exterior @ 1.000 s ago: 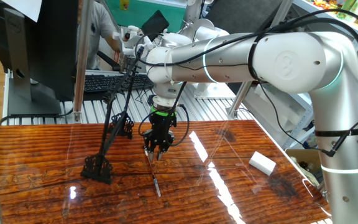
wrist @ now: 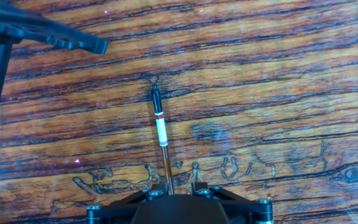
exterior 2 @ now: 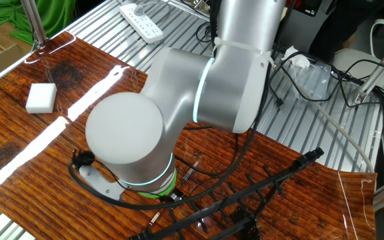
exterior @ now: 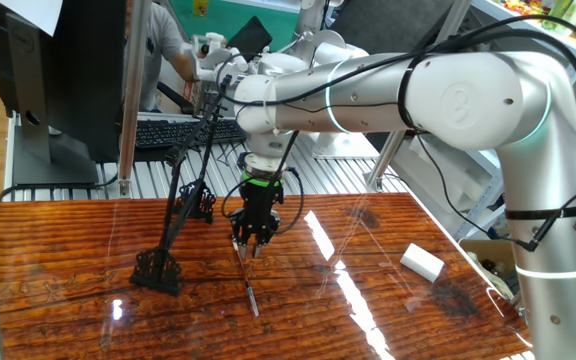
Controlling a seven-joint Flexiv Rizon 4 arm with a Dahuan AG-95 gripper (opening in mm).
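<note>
A slim brush-like pen (wrist: 161,127) lies on the glossy wooden table, with a black tip, a white band and a brown shaft. Its shaft runs down the wrist view into the gap of my gripper, whose two fingertips stand apart on either side of it. From exterior view 1, the gripper (exterior: 249,250) points down just over the shaft, and the pen's pale end (exterior: 253,300) reaches towards the front. Whether the fingers touch the shaft cannot be told. The arm covers most of the gripper in exterior view 2.
Left of the gripper stands a black rack (exterior: 156,268), also close by in the wrist view. A white block (exterior: 423,262) rests at the table's right. Behind are a keyboard (exterior: 173,134) and a monitor. The front of the table is largely clear.
</note>
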